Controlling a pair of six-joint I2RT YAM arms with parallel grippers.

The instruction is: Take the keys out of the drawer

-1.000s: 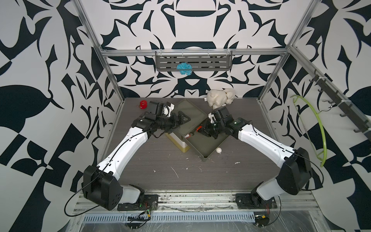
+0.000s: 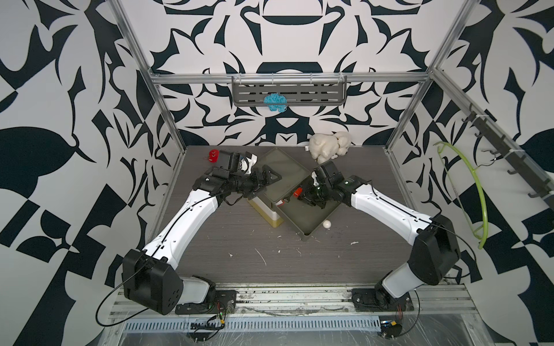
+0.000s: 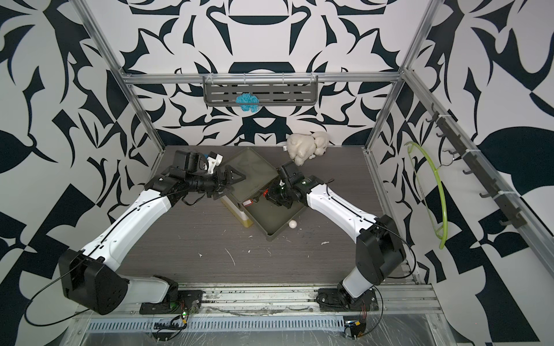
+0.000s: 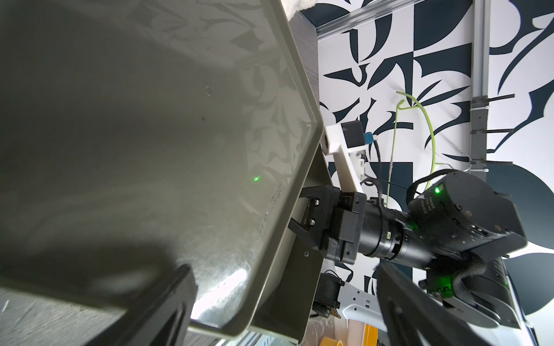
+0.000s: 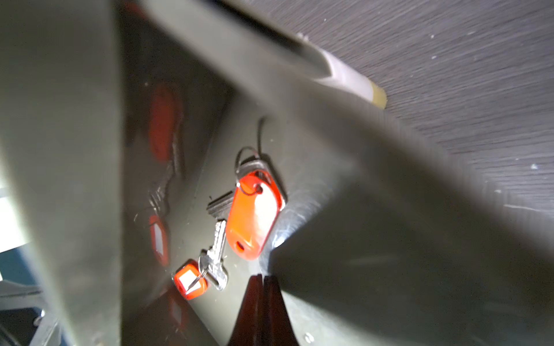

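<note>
The pulled-out drawer (image 2: pixel 308 223) of a grey-green box (image 2: pixel 281 167) holds keys. In the right wrist view, a key with a large orange tag (image 5: pixel 254 222) lies on the drawer floor by the side wall. Beside it is a silver key (image 5: pixel 214 259) with a smaller orange tag (image 5: pixel 190 281). My right gripper is shut inside the drawer, its tips close to the large tag, nothing showing between them. Over the box top, my left gripper (image 2: pixel 275 174) is open and empty; its fingers (image 4: pixel 164 305) stand wide apart in the left wrist view.
A small white ball (image 2: pixel 326 223) lies beside the drawer's near right side. Behind the box sits a pale plush toy (image 2: pixel 329 146), and a red object (image 2: pixel 213 155) stands at the back left. The table's front is mostly bare.
Both arms have shifted slightly to the left over the last second. The right gripper stays within the drawer, and the orange tag beside it shows a little more now.
</note>
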